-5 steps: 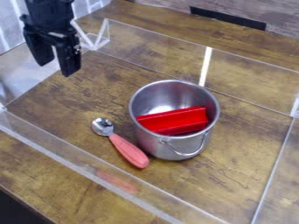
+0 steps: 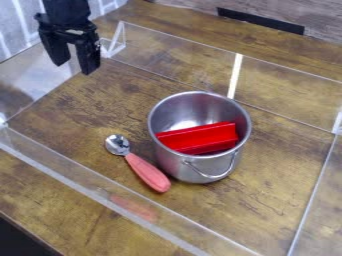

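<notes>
The dark gripper (image 2: 83, 54) is at the upper left, open, above the table and well apart from the objects. A steel pot (image 2: 201, 110) with a wire handle stands right of centre, holding red blocks (image 2: 197, 133). Left of the pot a spoon (image 2: 147, 172) with a pink handle lies on the wood, its metal head toward the back.
The wooden table (image 2: 80, 110) has clear plastic walls around the work area. The left and back middle are free; a pale strip runs behind the pot at the back right.
The gripper has moved slightly back, toward the top of the view. The pot and spoon have not moved.
</notes>
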